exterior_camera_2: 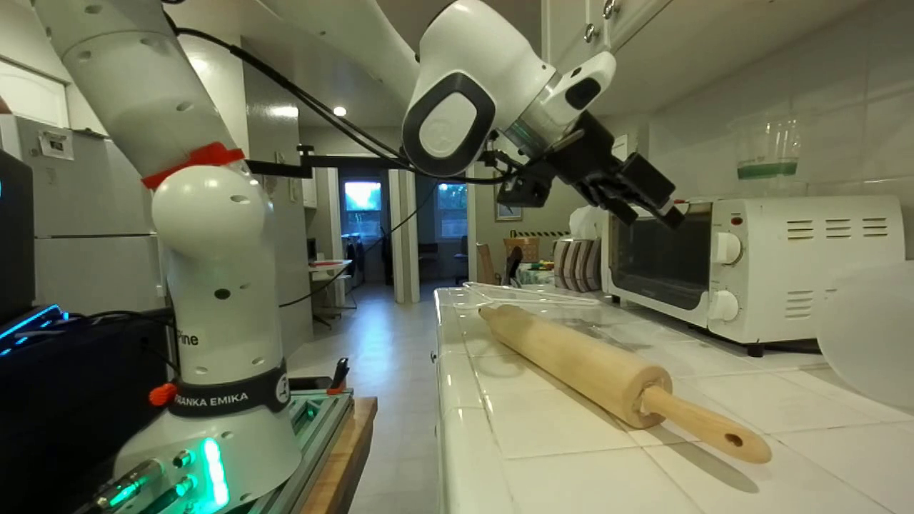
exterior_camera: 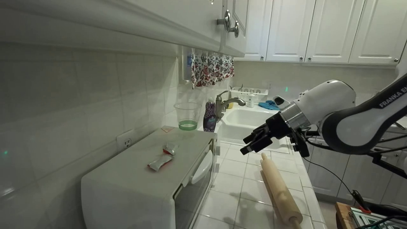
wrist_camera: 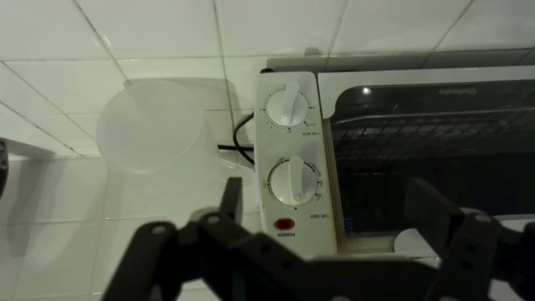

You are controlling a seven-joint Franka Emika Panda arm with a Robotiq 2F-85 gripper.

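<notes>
My gripper (exterior_camera: pixel 246 145) hangs in the air above the tiled counter, open and with nothing between its fingers. In the wrist view it faces the front of a white toaster oven (wrist_camera: pixel 296 230), whose two knobs and red power light show near the middle. Across the counter lies a wooden rolling pin (exterior_camera_2: pixel 583 360), below the gripper and apart from it. On top of the oven stands a clear cup with green at its bottom (exterior_camera: pixel 188 118). Two small packets (exterior_camera: pixel 160 162) lie on the oven top in exterior view 1.
A double sink (exterior_camera: pixel 248 122) with a faucet (exterior_camera: pixel 231 102) is set in the counter's far part. A dark soap bottle (exterior_camera: pixel 209 116) stands beside it. A translucent white container (wrist_camera: pixel 150 128) sits right of the oven. Bare tiles lie between the oven and the rolling pin.
</notes>
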